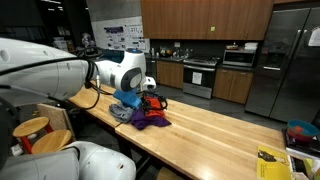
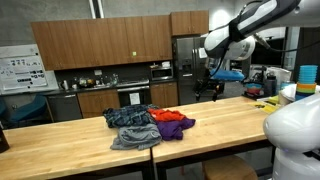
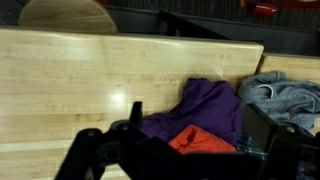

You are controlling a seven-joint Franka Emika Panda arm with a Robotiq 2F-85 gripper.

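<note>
A purple cloth (image 3: 212, 103) lies crumpled on the wooden table, with a red cloth (image 3: 200, 138) against it. Beside them is a grey cloth (image 2: 136, 136), and a dark patterned cloth (image 2: 133, 115) lies farther back in exterior view 2. My gripper hangs above the table with its fingers wide apart and nothing between them. In the wrist view the purple and red cloths show below and between the open fingers. Exterior view 2 shows the gripper (image 2: 207, 92) well clear of the table top, to the right of the cloths.
Bare table (image 1: 210, 135) stretches right of the cloths. Yellow packets (image 1: 272, 162) and a blue bowl (image 1: 301, 130) sit at the far right end. A round stool (image 1: 52, 142) stands near the front edge. A gap separates two table sections.
</note>
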